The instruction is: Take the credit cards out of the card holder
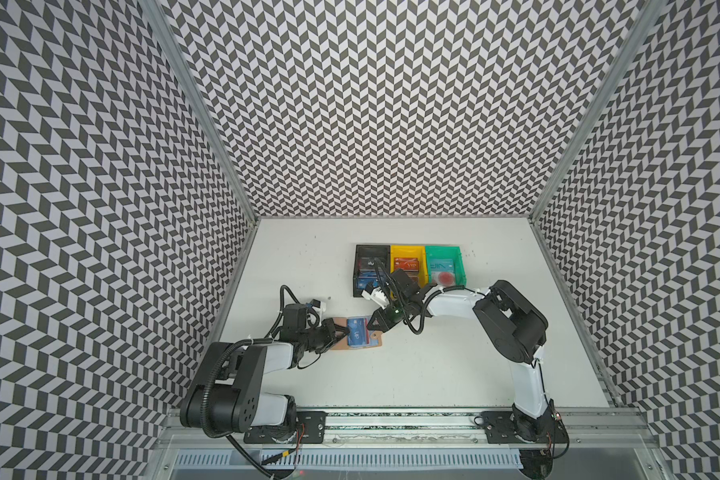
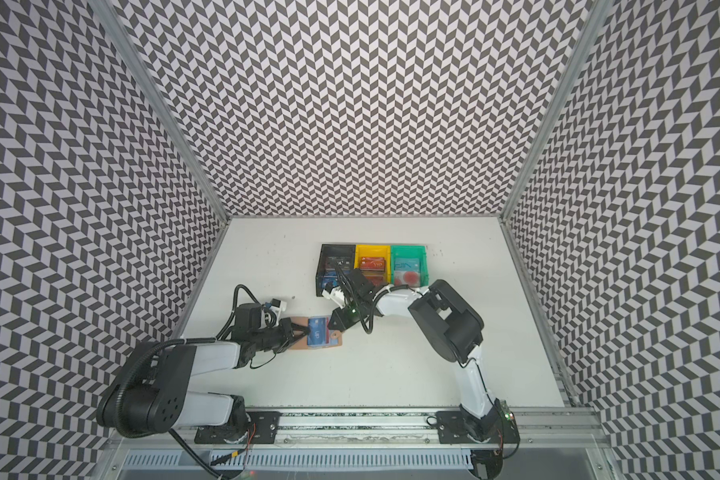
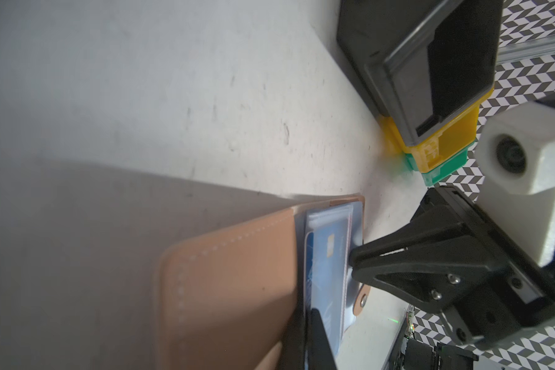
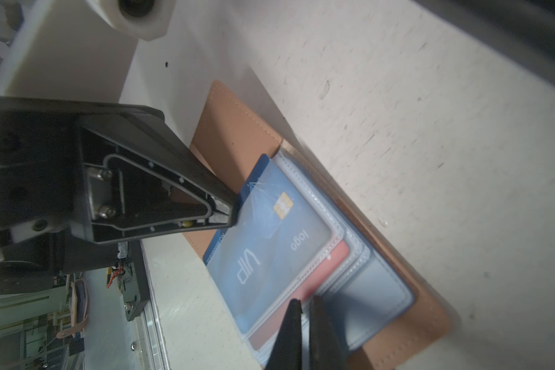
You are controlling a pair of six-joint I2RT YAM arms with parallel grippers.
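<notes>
A tan leather card holder (image 1: 338, 342) lies open on the table, with clear sleeves holding a blue VIP card (image 4: 271, 228), a red card (image 4: 308, 277) beneath it and more pale sleeves. My left gripper (image 1: 345, 331) is at the holder's left part, against the blue card's edge; it is shut, and whether anything thin is between its fingertips is unclear. My right gripper (image 1: 373, 326) is low at the holder's right part, by the sleeves; in the right wrist view its tips are dark and blurred at the bottom edge, so its opening is unclear.
Behind the holder stand three bins holding cards: black (image 1: 372, 249), yellow (image 1: 408, 250) and green (image 1: 444, 250). The right arm spans the space before them. The table's front and right side are clear.
</notes>
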